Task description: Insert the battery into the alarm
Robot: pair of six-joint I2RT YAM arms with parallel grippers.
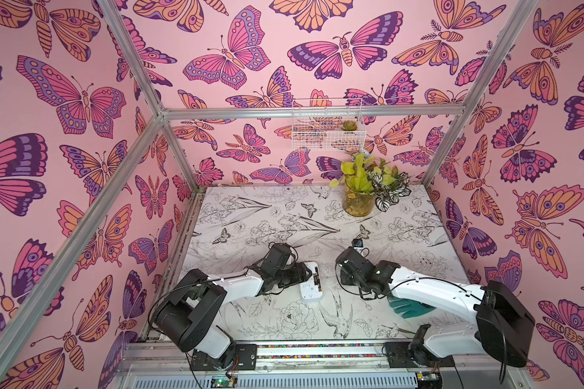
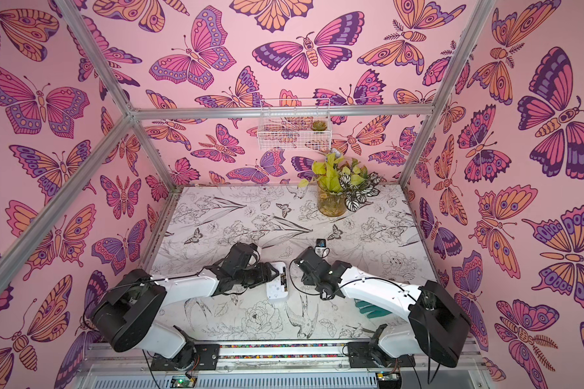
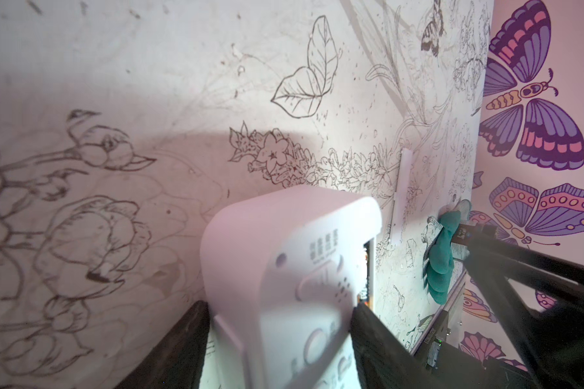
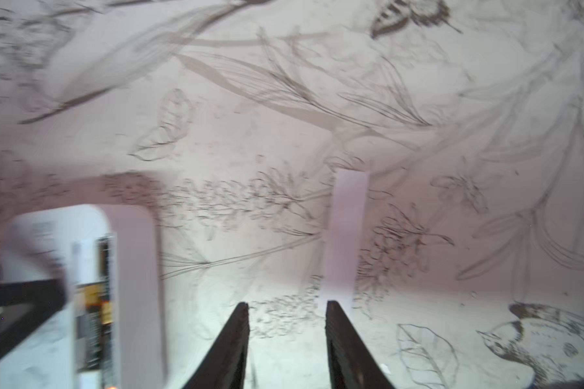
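The white alarm (image 1: 310, 291) rests on the table with batteries (image 4: 94, 295) showing in its open side compartment. My left gripper (image 1: 299, 275) is at the alarm's upper end, its fingers on either side of the casing in the left wrist view; whether they grip it firmly is unclear. My right gripper hangs over the table right of the alarm, its fingers apart with nothing between them. A pale flat strip (image 4: 344, 240), perhaps the battery cover, lies below it.
A potted plant (image 1: 358, 197) stands at the back right. A teal glove (image 1: 410, 306) lies at the front right, under the right arm. The back left of the table is clear.
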